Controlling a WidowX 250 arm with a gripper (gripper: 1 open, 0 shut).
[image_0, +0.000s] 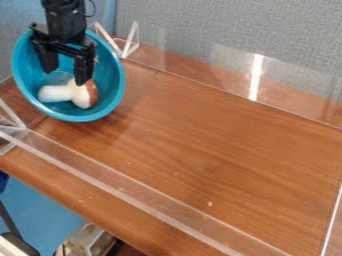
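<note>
A teal bowl (102, 105) sits at the far left end of the wooden table. In it lies a white object with an orange end (70, 93), apparently a toy. My black gripper (66, 66) reaches down into the bowl from above, just over that object, with its fingers apart. It is open, and I see nothing held between the fingers.
The wooden table (214, 140) is clear to the right. A clear low wall runs along its edges, with clear triangular brackets (120, 40) near the bowl. A grey textured wall stands behind. Blue floor shows at lower left.
</note>
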